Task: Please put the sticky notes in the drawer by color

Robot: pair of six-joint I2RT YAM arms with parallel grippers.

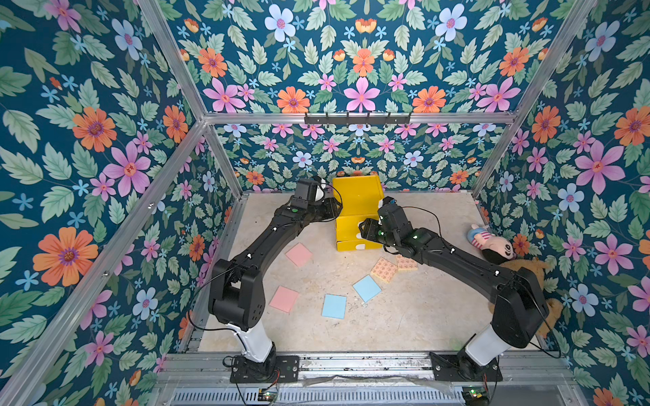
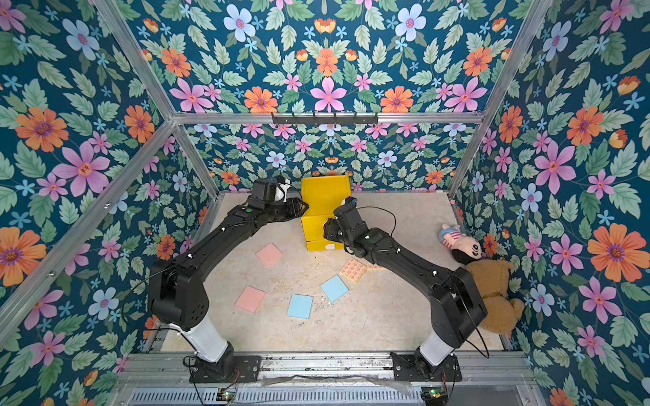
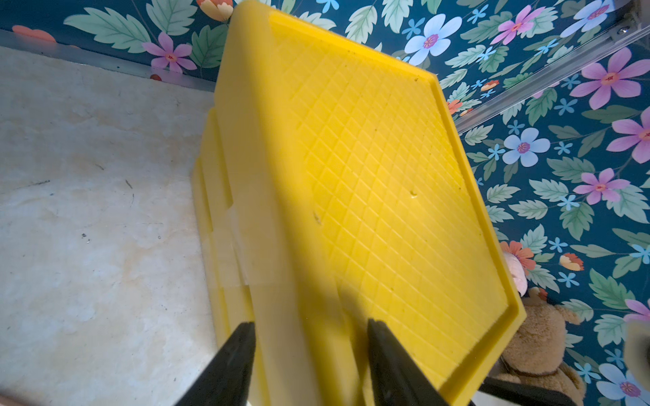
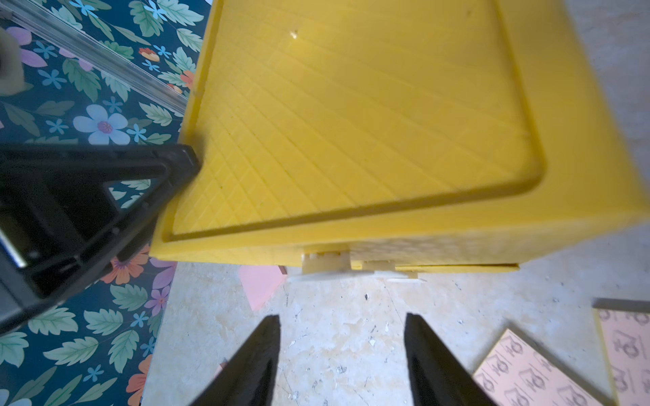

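Note:
The yellow drawer box (image 1: 359, 193) stands at the back middle. My left gripper is shut on its side edge. My right gripper is part open in front of the box, near its white handles (image 4: 325, 264), with nothing between its fingers. Pink notes (image 1: 298, 254) (image 2: 250, 298) lie on the left, blue notes (image 1: 333, 306) (image 2: 334, 289) in the middle front, and patterned peach notes (image 1: 384, 270) right of centre, partly under my right arm.
A doll (image 1: 487, 240) and a teddy bear (image 2: 493, 291) lie along the right side. The front of the table and the area left of the box have bare space between the notes.

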